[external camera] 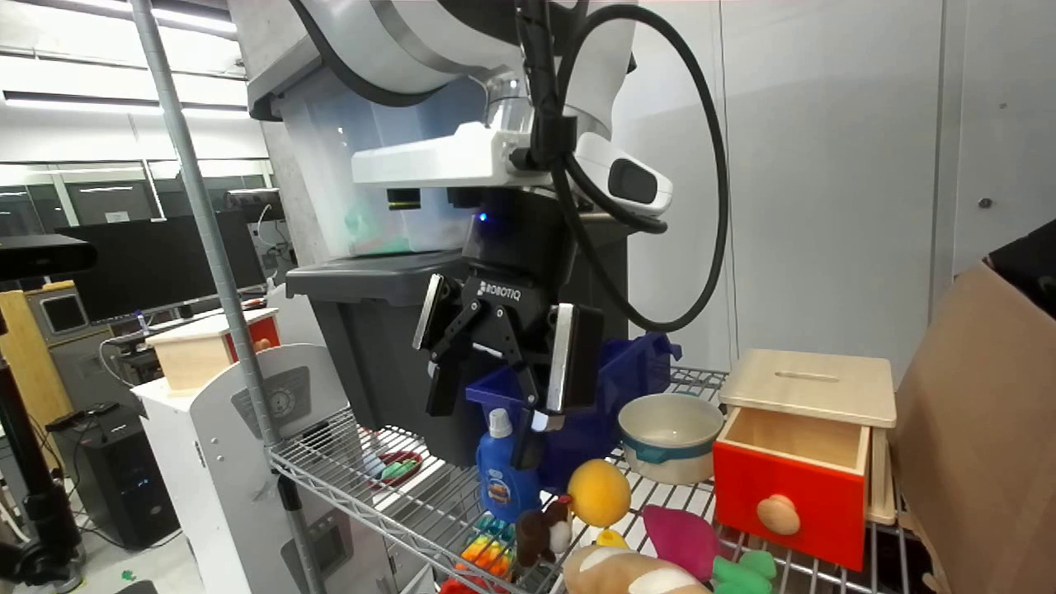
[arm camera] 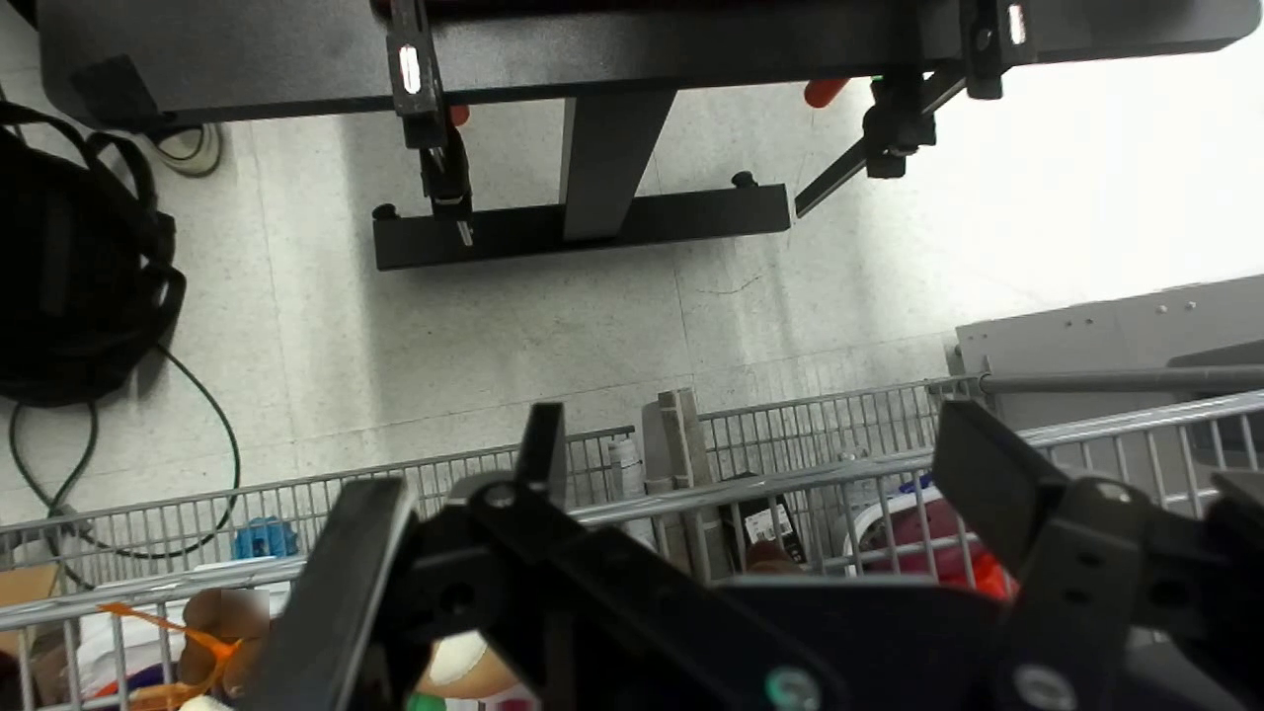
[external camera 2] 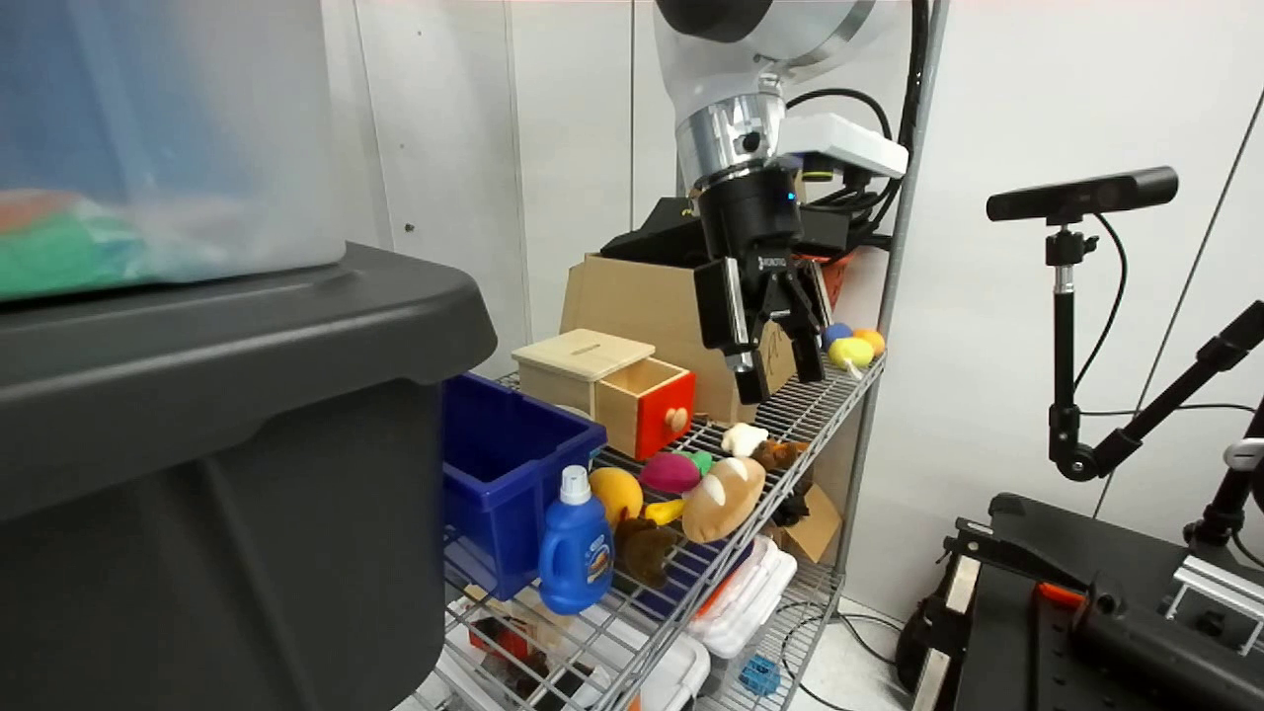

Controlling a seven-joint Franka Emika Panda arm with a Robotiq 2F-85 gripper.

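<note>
My gripper (external camera: 486, 420) hangs over the wire shelf with its fingers spread and nothing between them. In the wrist view, bare floor and the shelf's front rail show through the gap. Below it in exterior view 1 are a blue detergent bottle (external camera: 507, 475), an orange ball (external camera: 600, 493), a brown plush toy (external camera: 539, 535), a toy bread loaf (external camera: 634, 573) and a magenta plush piece (external camera: 681, 539). Further right, a wooden box has its red-fronted drawer (external camera: 789, 495) pulled out; the visible inside looks empty. A cream pot (external camera: 673, 436) with a teal band stands beside it.
A blue bin (external camera 2: 510, 521) stands behind the bottle, beside a large dark tote (external camera 2: 225, 521). Cardboard (external camera 2: 646, 310) walls the shelf's other end. Toy fruit (external camera 2: 850, 351) lies near the far corner. The shelf's front rail (arm camera: 758, 488) runs beneath the gripper.
</note>
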